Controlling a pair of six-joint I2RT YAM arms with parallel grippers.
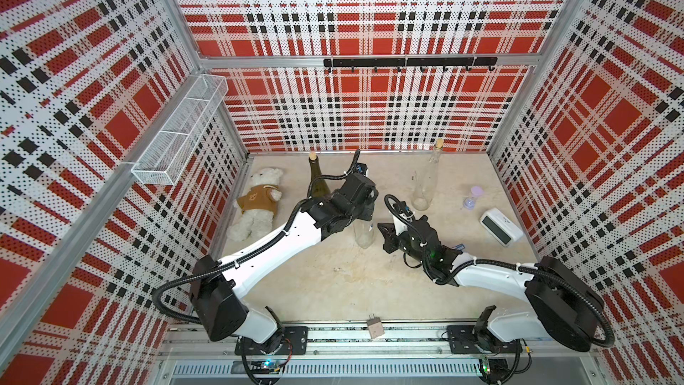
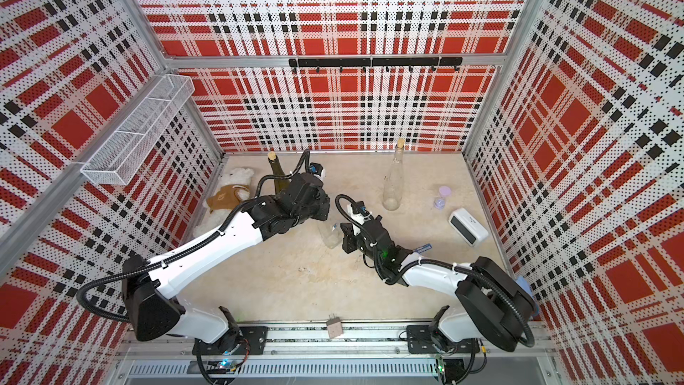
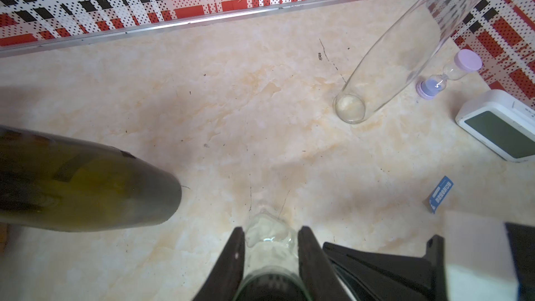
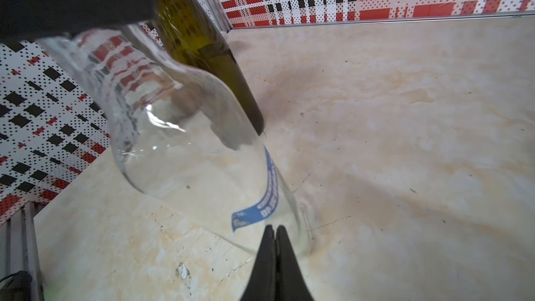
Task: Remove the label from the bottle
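My left gripper is shut on the upper part of a clear glass bottle (image 4: 184, 150), which stands upright on the table. A blue-and-white label (image 4: 256, 206) shows on its lower body in the right wrist view. My right gripper is shut, nothing between its fingers, with its tips just in front of the bottle's lower body near the label; whether they touch cannot be told.
A dark green bottle (image 3: 83, 178) stands behind left, a tall clear bottle (image 1: 425, 178) back right, with an hourglass (image 1: 471, 197) and white device (image 1: 502, 226) beyond. A teddy bear (image 1: 253, 203) is at left. The front table (image 1: 320, 292) is clear.
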